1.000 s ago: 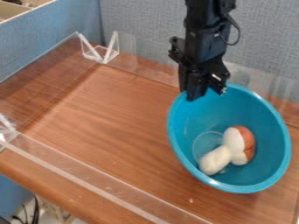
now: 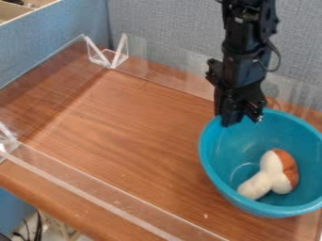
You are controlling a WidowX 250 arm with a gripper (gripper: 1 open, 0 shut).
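Observation:
My black gripper [image 2: 235, 105] is over the back-left rim of a teal plastic bowl [image 2: 221, 165] on the right of the wooden table. Its fingertips reach down to that rim; whether they grip it is hard to tell. Inside the bowl lies a white and orange toy mushroom [image 2: 270, 175], on its side.
The left and middle of the wooden table [image 2: 101, 122] are clear. Clear plastic strips edge it, with white brackets [image 2: 107, 55] at the back left. A grey padded wall stands behind, and cables show below the front-left edge.
The bowl has moved to the right along with my gripper, and the toy in it has shifted right too.

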